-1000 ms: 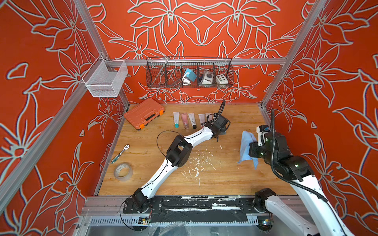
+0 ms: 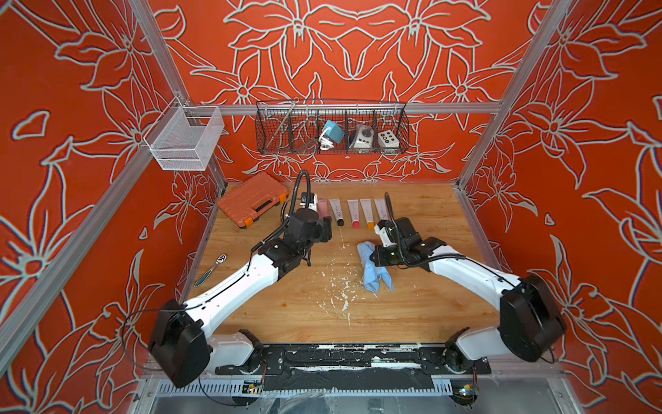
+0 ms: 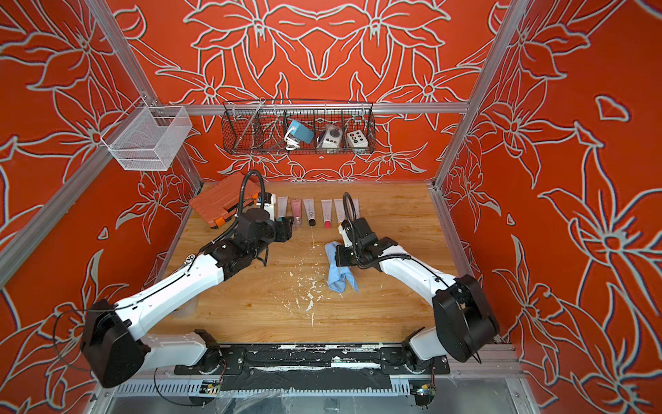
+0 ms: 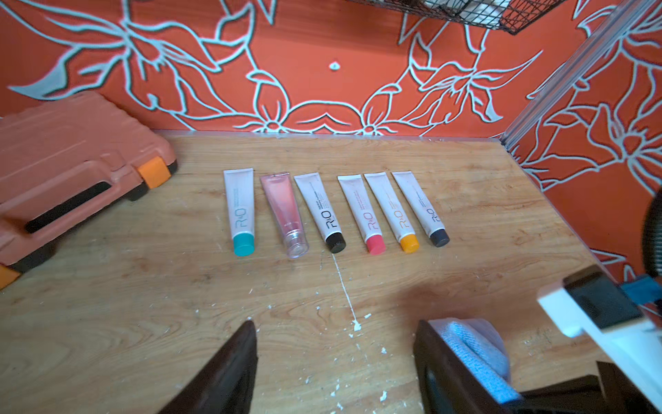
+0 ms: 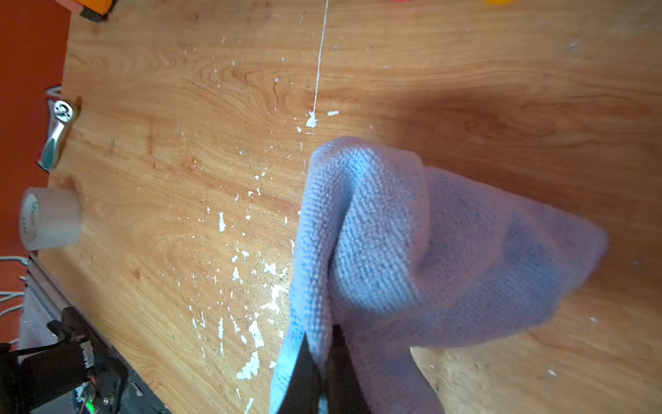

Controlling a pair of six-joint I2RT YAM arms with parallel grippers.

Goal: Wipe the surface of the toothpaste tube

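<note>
Six tubes lie in a row at the back of the table, among them a teal-capped tube (image 4: 240, 207), a pink tube (image 4: 282, 210) and a black-capped tube (image 4: 318, 207). Above the table in front of them, my left gripper stands open and empty. My right gripper is shut on a light blue cloth (image 5: 482, 248), which hangs folded over the wooden surface right of centre, below the tubes.
An orange case (image 2: 251, 196) sits at the back left. A ratchet (image 5: 58, 131) and a tape roll (image 5: 48, 217) lie at the left edge. White flecks dot the table's middle. Wire baskets (image 2: 331, 127) hang on the walls.
My left arm has pulled back toward the left, uncovering more tubes. My right arm has moved left toward the middle, carrying the cloth with it.
</note>
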